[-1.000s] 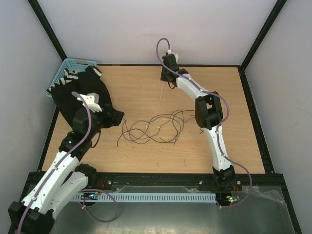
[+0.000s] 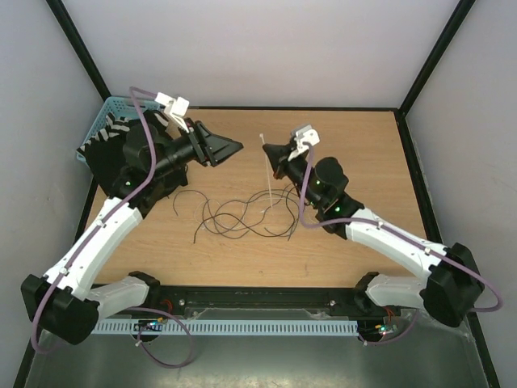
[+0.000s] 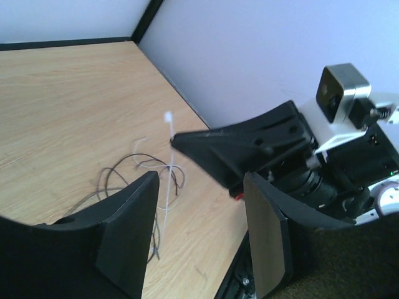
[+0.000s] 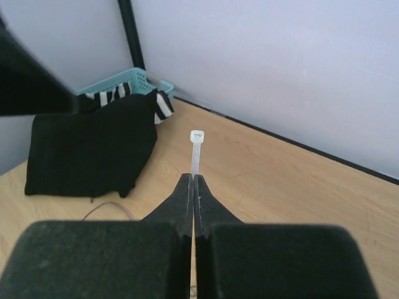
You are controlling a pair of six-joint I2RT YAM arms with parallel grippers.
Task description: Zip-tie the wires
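Note:
A long pale zip tie (image 2: 268, 179) stands upright in my right gripper (image 2: 269, 149), which is shut on it; its head (image 4: 197, 136) rises just above the fingertips in the right wrist view. My left gripper (image 2: 224, 149) is part open with nothing between its fingers, left of the right one and facing it. Tangled black and grey wires (image 2: 226, 212) lie in loose loops on the wooden table (image 2: 363, 129), below and in front of the grippers as the top view shows.
A light blue basket (image 2: 113, 113) with black and striped cloth (image 4: 93, 149) draped from it occupies the back left. Dark frame rails and white walls bound the table. The back middle of the table is clear.
My left gripper has risen and moved right toward the middle. My right gripper, carrying the zip tie, has come forward from the back and turned to face it.

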